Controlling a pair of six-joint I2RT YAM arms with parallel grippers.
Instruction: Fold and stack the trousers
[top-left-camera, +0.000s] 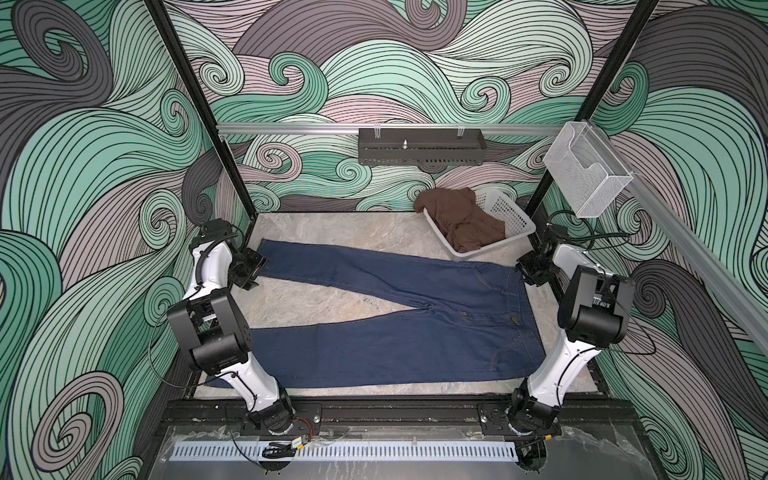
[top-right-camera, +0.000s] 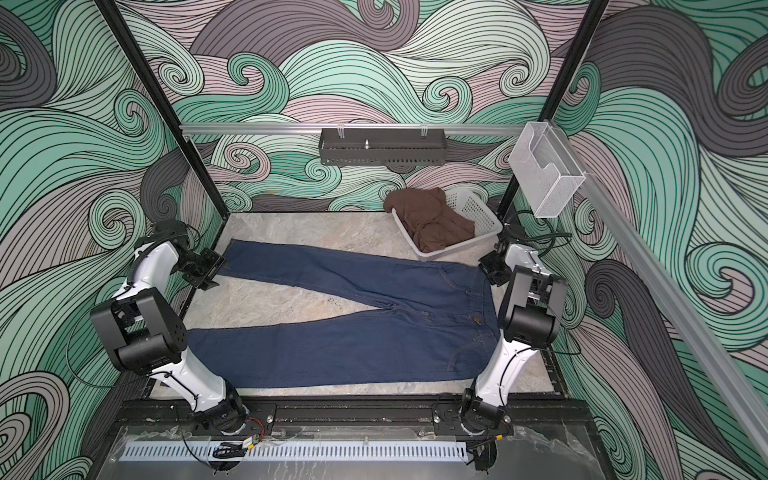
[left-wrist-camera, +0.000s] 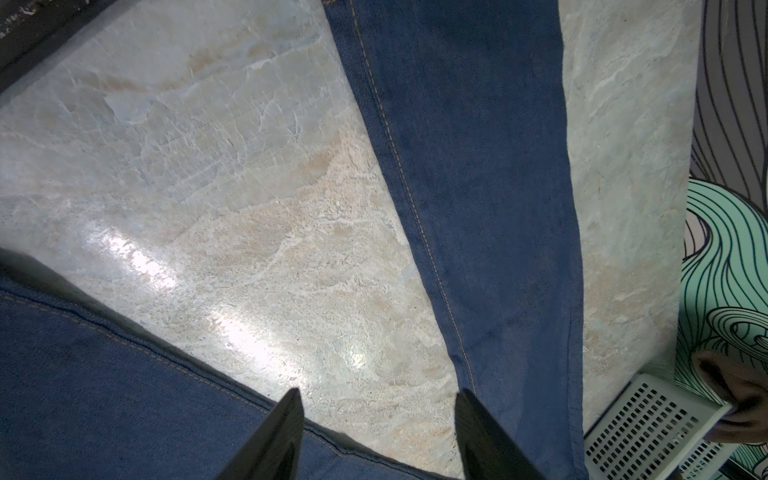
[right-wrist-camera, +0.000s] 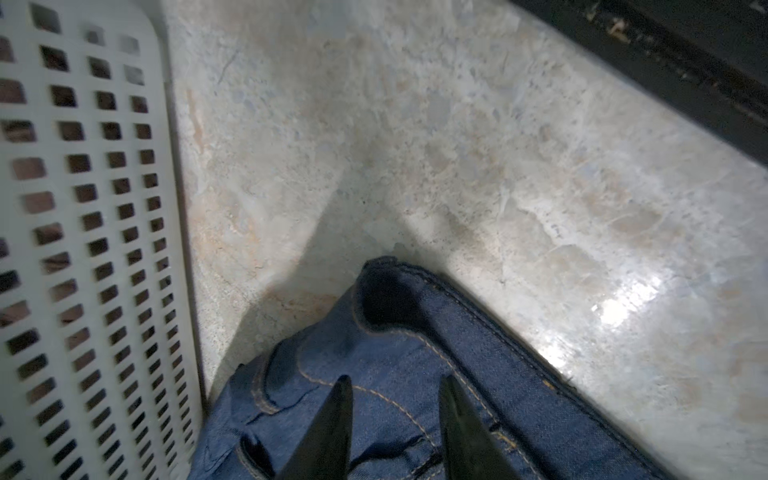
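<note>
Dark blue trousers (top-left-camera: 384, 344) lie spread on the table, legs to the left and waist to the right, with a gap between the legs. Above the gap between the legs hangs my left gripper, its fingers apart and nothing between them. My right gripper stands open over the far corner of the waistband (right-wrist-camera: 496, 328). In the right wrist view a waist edge with stitching runs beneath its fingertips; no cloth shows clamped. The end of the near leg is partly hidden behind the left arm in the top left view.
At the back right stands a light grey basket (top-left-camera: 518, 220) holding brown cloth (top-left-camera: 460, 220), close to the far waist corner. Bare table (top-left-camera: 360, 228) shows behind the far leg and between the legs. A white mesh holder (top-left-camera: 588, 172) hangs at the right.
</note>
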